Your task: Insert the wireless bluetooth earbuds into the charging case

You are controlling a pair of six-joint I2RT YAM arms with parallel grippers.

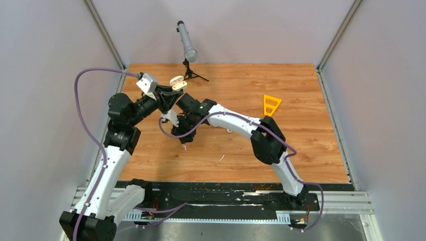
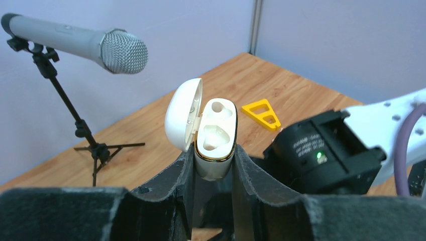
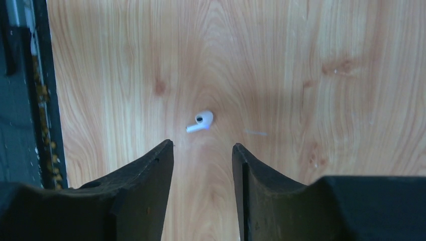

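The white charging case (image 2: 216,135), lid up, is held by my left gripper, shut on its lower body; both earbud slots show empty. In the top view the case (image 1: 178,83) is high at the left-centre. My right gripper is open, fingers pointing down over the wood above a white earbud (image 3: 203,120) lying on the table. In the top view that earbud (image 1: 184,146) lies just in front of the right arm's wrist. A thin white sliver (image 1: 222,156) lies farther right.
A microphone (image 2: 120,50) on a tripod stands at the back. A yellow triangle (image 1: 271,104) lies on the right of the wooden table (image 1: 301,150). The right arm crosses the middle; the table's front and right are mostly clear.
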